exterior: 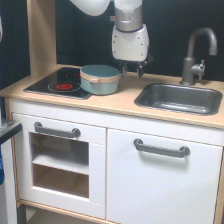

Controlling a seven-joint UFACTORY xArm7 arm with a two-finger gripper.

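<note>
A teal pot with a brownish lid or rim (99, 79) stands on the counter (122, 101), over the right part of the black stove top (62, 84). My gripper (132, 69) hangs from above just right of the pot, under the white hand (130, 45). Its dark fingers are small against the dark wall, and the left one is at or very near the pot's right edge. Whether they hold the pot's edge or only touch it does not show clearly.
To the right, a grey sink (180, 97) is set into the counter under a dark faucet (196, 58). An open shelf (62, 166) and a white cabinet door (163, 178) with dark handles lie below. Bare counter separates pot and sink.
</note>
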